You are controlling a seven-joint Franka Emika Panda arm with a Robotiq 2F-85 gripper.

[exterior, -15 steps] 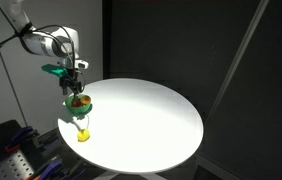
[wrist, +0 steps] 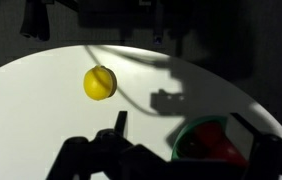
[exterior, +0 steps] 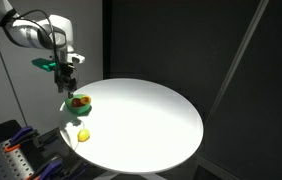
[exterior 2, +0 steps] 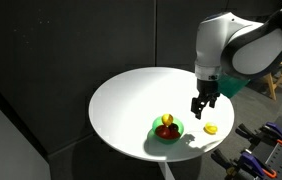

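Note:
A green bowl (exterior 2: pixel 152 134) sits on the white table, with a dark red item (exterior 2: pixel 162 131) and an orange-yellow one (exterior 2: pixel 167 119) in it. Apart from the bowl, a yellow lemon-like fruit (exterior: pixel 83 136) lies on the bare tabletop near the edge. My gripper (exterior 2: pixel 203 105) hangs above the table between bowl and fruit in exterior view 2. It is open and empty. In the wrist view the yellow fruit (wrist: pixel 98 83) shows beyond the left finger, while the green bowl (wrist: pixel 185 134) is partly hidden behind the right finger.
Most of the white oval table (exterior: pixel 146 110) is clear. Black and blue hardware (exterior: pixel 21 137) stands by the table's near left edge in exterior view 1. The gripper casts a shadow (wrist: pixel 168 103) on the tabletop.
In exterior view 1 my arm and gripper have shifted left, away from over the bowl. The bowl, its contents and the loose yellow fruit stay where they were.

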